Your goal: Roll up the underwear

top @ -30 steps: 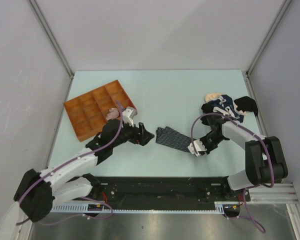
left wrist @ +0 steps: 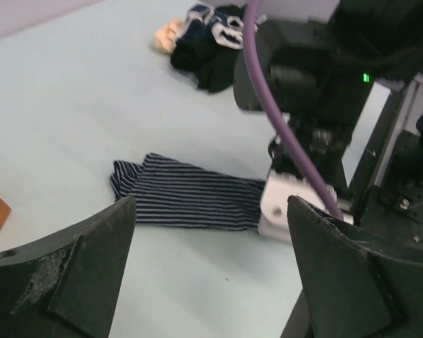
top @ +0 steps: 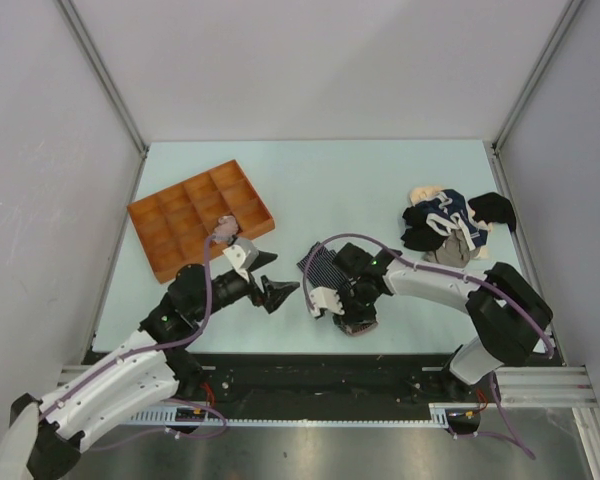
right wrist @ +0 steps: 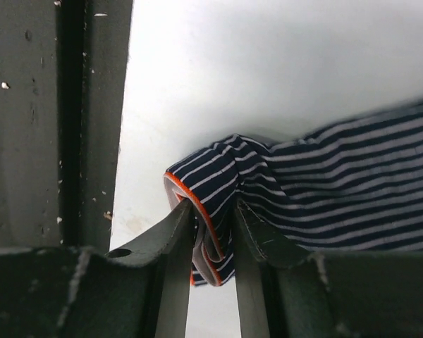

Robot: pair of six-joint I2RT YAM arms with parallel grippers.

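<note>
The dark striped underwear lies on the pale table; in the right wrist view its near end, with an orange-edged band, is folded and bunched. My right gripper is down at that end, fabric at and between its fingertips; whether it grips is unclear. In the left wrist view the right gripper covers that end of the underwear. My left gripper stands open to the left of the underwear, nothing between its fingers.
An orange compartment tray with a small pinkish item stands at the left. A pile of clothes lies at the right. The back middle of the table is clear; a dark edge borders the front.
My right gripper has moved left along the front with the underwear's end, and the underwear now lies more steeply angled. The left arm has also shifted slightly.
</note>
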